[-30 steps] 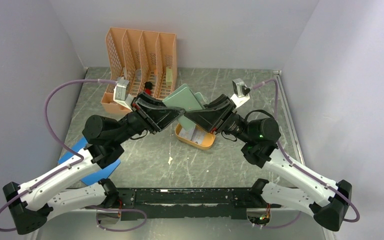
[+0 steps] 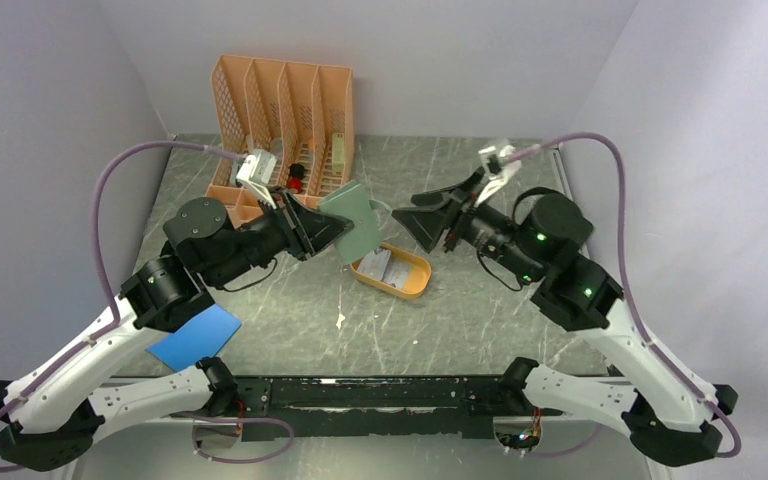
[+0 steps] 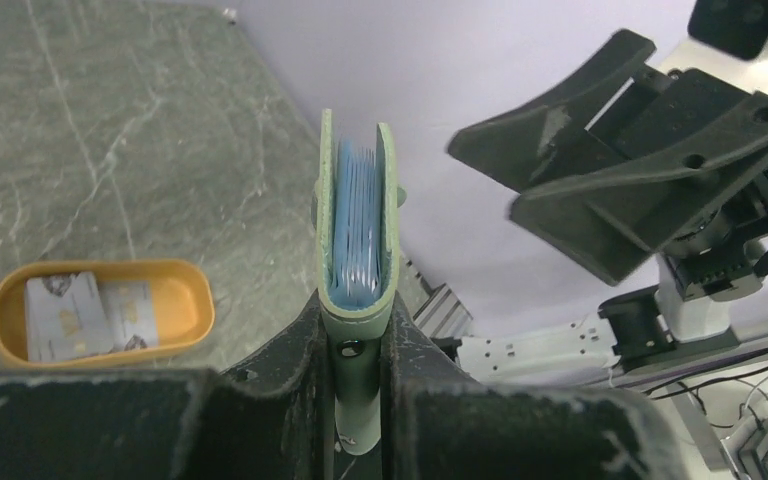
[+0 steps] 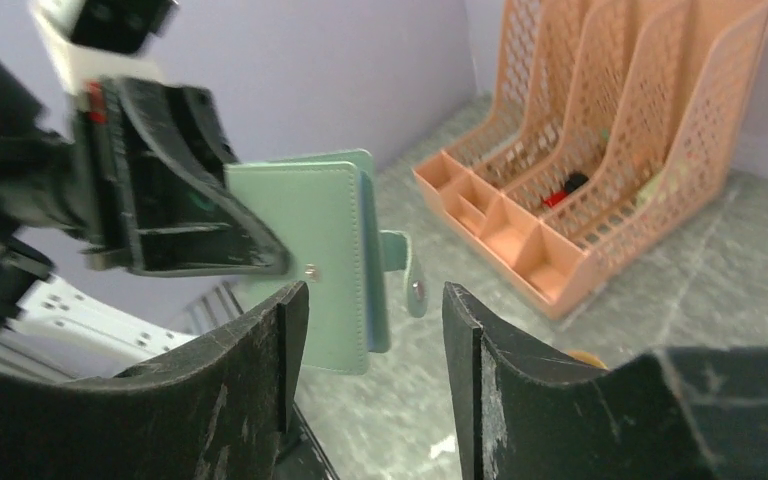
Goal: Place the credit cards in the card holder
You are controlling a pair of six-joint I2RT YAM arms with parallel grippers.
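A pale green card holder (image 2: 359,226) is held up above the table, with my left gripper (image 2: 322,232) shut on it. Seen end-on in the left wrist view, the card holder (image 3: 332,290) shows blue sleeves between its covers. Its strap (image 4: 413,275) sticks out toward my right gripper in the right wrist view. My right gripper stands open, apart from the holder, with nothing between its fingers. Two cards (image 3: 70,318) lie in a small yellow tray (image 3: 188,350) on the table below.
An orange divided rack (image 2: 283,115) with a few small items stands at the back left. A blue sheet (image 2: 197,338) lies at the front left. Clear grey table (image 2: 480,320) stretches to the right of the tray.
My right gripper has let go of the card holder's edge, opened, and drawn back to the right. The left gripper still has the holder, turned slightly.
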